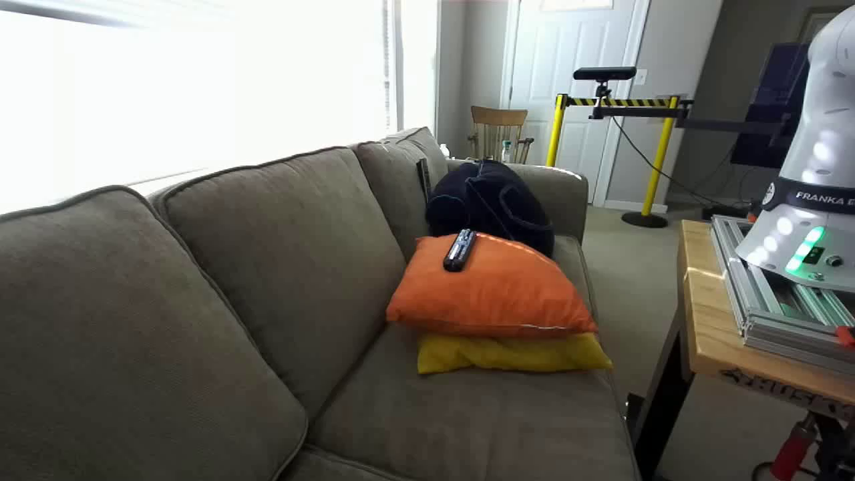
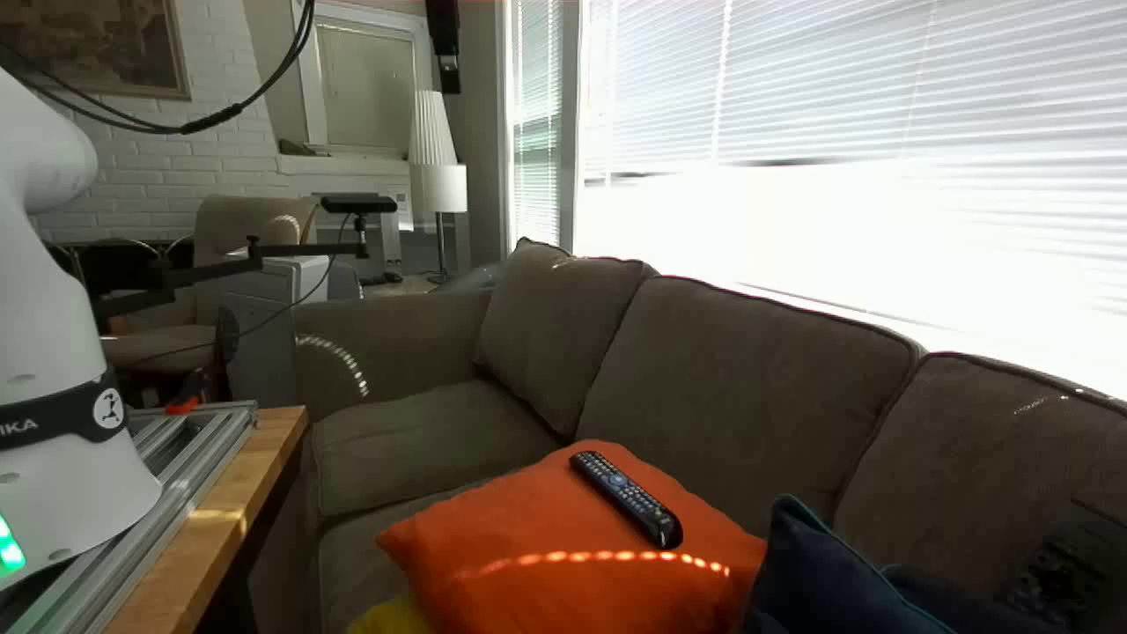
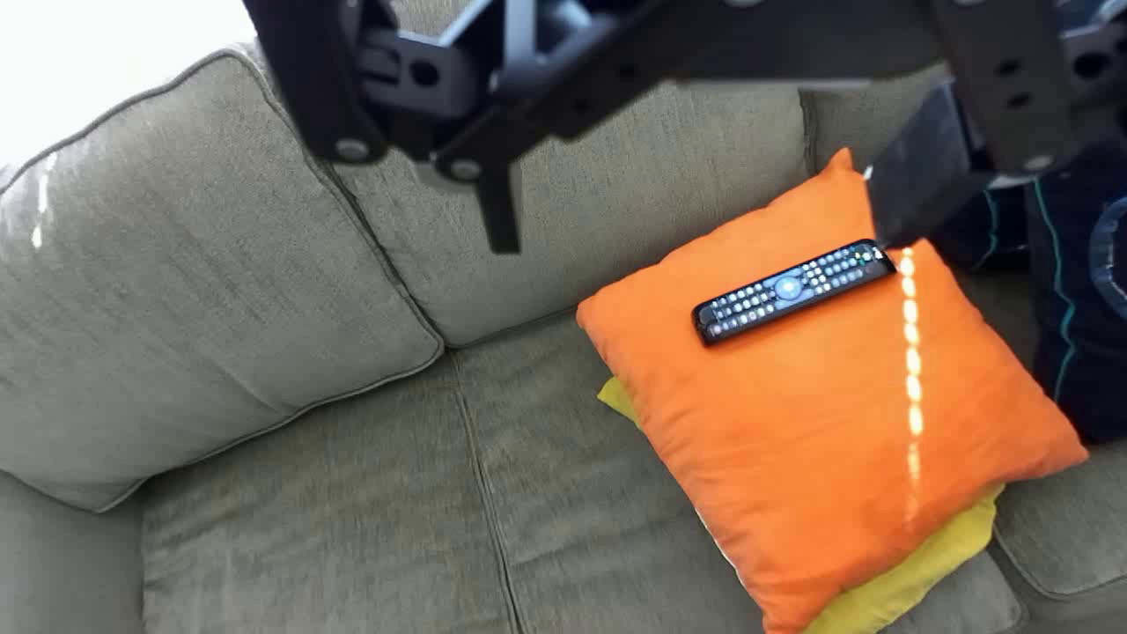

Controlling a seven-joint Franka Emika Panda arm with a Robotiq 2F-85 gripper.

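A black remote control (image 3: 794,291) lies across an orange pillow (image 3: 813,433), its buttons facing up. Beneath that pillow a yellow one (image 1: 513,353) sticks out on the sofa seat. In exterior view 2 the same remote (image 2: 625,497) rests slantwise on the orange fabric (image 2: 528,528). My gripper fills the top of the wrist view with its fingers wide apart, open and empty. It hangs above the sofa, apart from the remote; one finger overlaps the pillow's far corner in that view. Neither exterior view shows the gripper, only the arm's base (image 1: 809,200).
Dark blue pillows (image 1: 489,200) sit beside the orange one. The grey-brown sofa (image 3: 327,507) has a bare seat on the other side, with back cushions (image 2: 740,391) behind. A wooden table (image 1: 705,312) carrying the arm stands in front of the sofa.
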